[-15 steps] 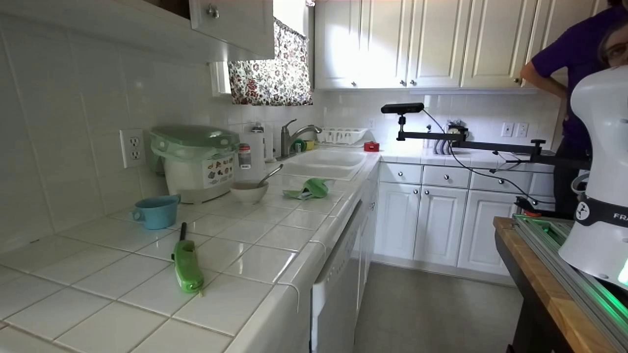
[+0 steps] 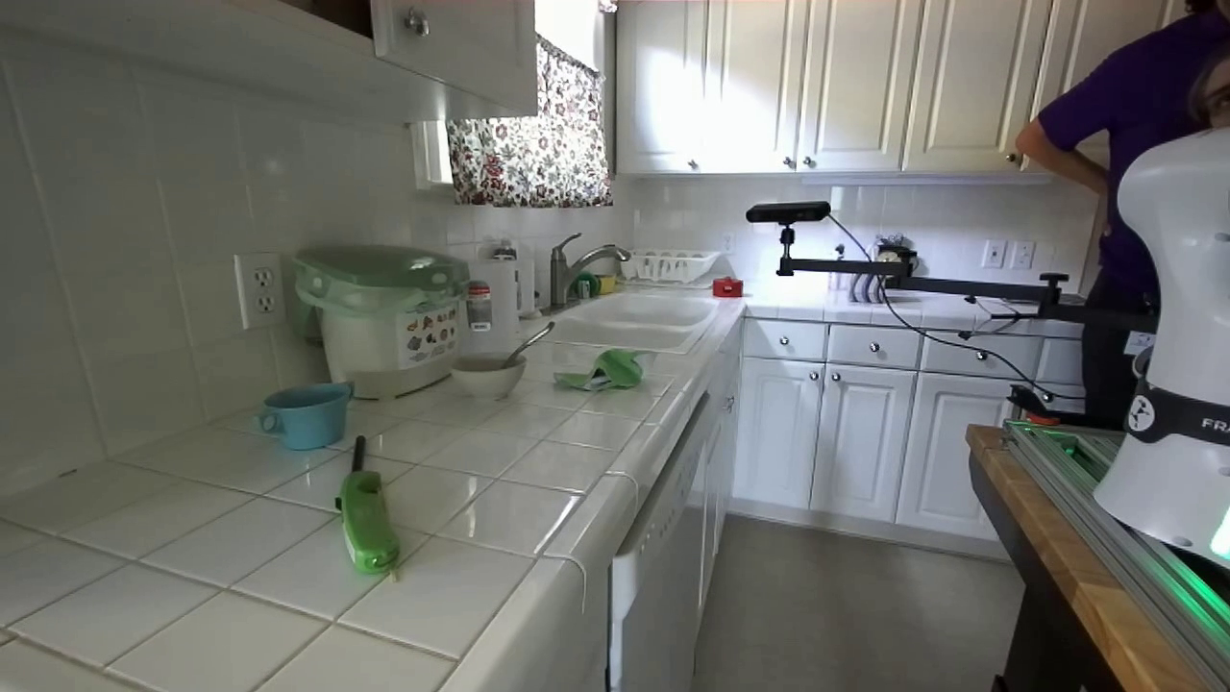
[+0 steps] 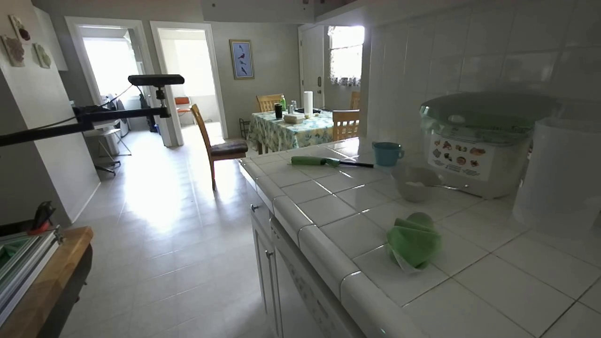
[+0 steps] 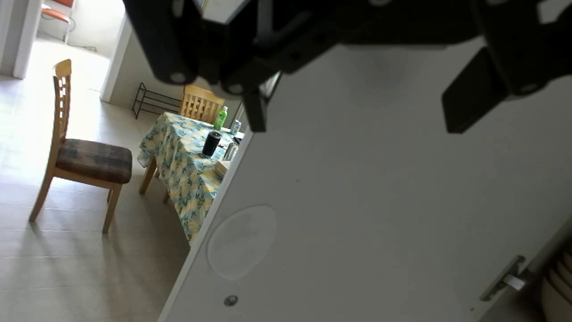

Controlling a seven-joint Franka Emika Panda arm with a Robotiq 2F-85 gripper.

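My gripper stands wide open in the wrist view, with nothing visible between its dark fingers. Behind it spreads a plain white cabinet door (image 4: 375, 214), standing open, with a hinge (image 4: 504, 279) at lower right. The fingers appear apart from the door, though the depth is hard to judge. Neither exterior view includes the gripper; only the white arm base (image 2: 1188, 346) shows at the right. On the tiled counter lie a green lighter (image 2: 368, 519), a blue cup (image 2: 308, 416), a bowl with a spoon (image 2: 487, 377) and a green crumpled item (image 2: 617, 369).
A rice container (image 2: 386, 334) stands against the wall, beneath the upper cabinet (image 2: 461, 52). Stacked dishes (image 4: 557, 290) show at the wrist view's right edge. A camera boom (image 2: 969, 284) reaches over the floor. The counter's front tiles are clear.
The person behind the arm has shifted slightly, with less of the face showing now. Counter objects and the arm base look unmoved.
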